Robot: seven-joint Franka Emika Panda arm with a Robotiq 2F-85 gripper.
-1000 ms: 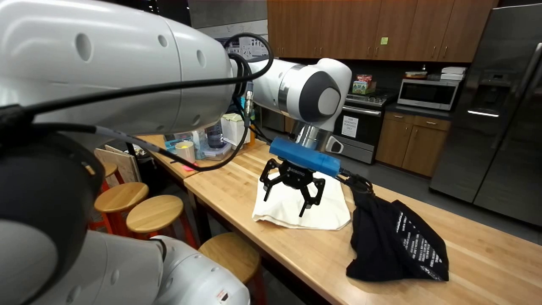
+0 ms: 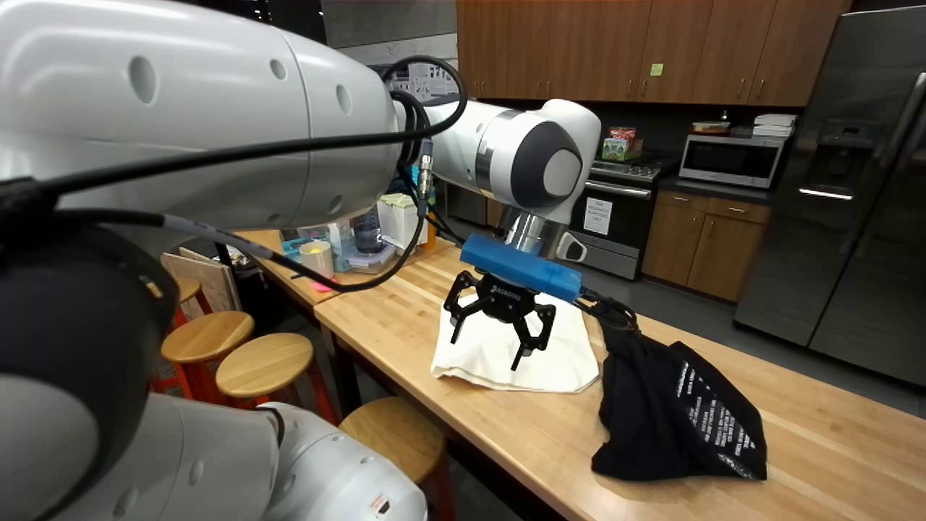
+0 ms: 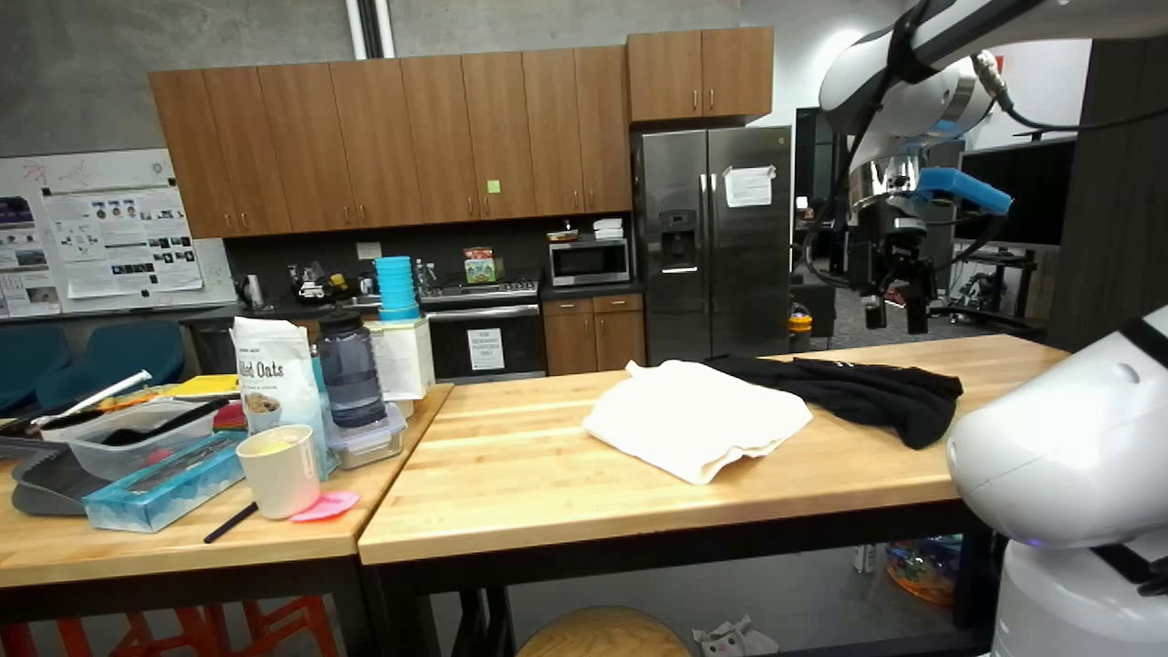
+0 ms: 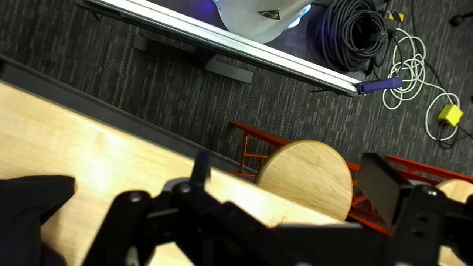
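Note:
In exterior view 1, my gripper [image 2: 484, 352] hangs in the air with its fingers spread wide; it is open and holds nothing. A white cloth [image 2: 555, 360] lies flat on the wooden table behind it in that view. Exterior view 2 shows the same white cloth [image 3: 698, 418] at mid-table, while my gripper [image 3: 898, 316] is well to its right and above the tabletop. A black garment with white print [image 2: 677, 417] lies crumpled beside the cloth. The wrist view shows a dark edge of that garment [image 4: 33, 195] at the left, with my fingers apart over the table edge.
On the adjoining table are a cream cup [image 3: 278, 471], a tissue box [image 3: 164, 482], an oats bag [image 3: 274, 378] and a water bottle [image 3: 352, 372]. Stools [image 2: 404, 438] stand along the near edge. Bare wood shows at the table's left [image 3: 471, 482].

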